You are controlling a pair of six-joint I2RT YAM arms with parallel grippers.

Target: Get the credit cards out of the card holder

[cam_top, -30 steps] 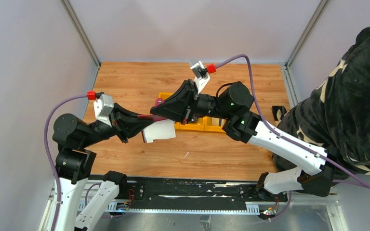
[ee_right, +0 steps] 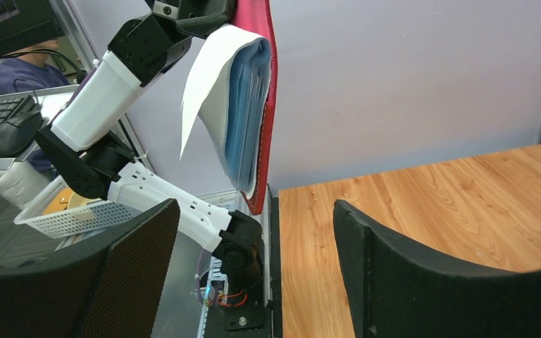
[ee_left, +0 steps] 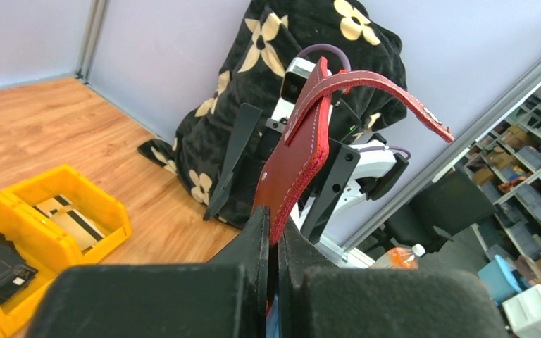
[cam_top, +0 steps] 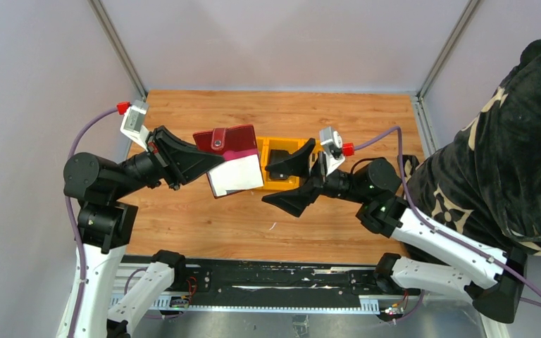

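The red leather card holder [cam_top: 232,141] is held up in the air by my left gripper [cam_top: 211,160], shut on it; in the left wrist view the red leather [ee_left: 289,162] rises from between its fingertips, a strap folded over at the top. In the right wrist view a white sheet [ee_right: 204,91] and a stack of blue sleeves [ee_right: 246,113] show inside the holder. Whether cards sit in the sleeves I cannot tell. My right gripper [cam_top: 285,183] is open to the right of the holder, apart from it, nothing between its fingers.
Yellow bins [ee_left: 106,211] with dark items stand on the wooden table [cam_top: 275,236] below. A dark flowered cloth [cam_top: 493,162] is heaped at the right beside the right arm. The front half of the table is clear.
My right gripper, shut at the holder a second ago, has opened and moved right and down. My left gripper has lifted and tilted the holder, exposing more of it in the top view.
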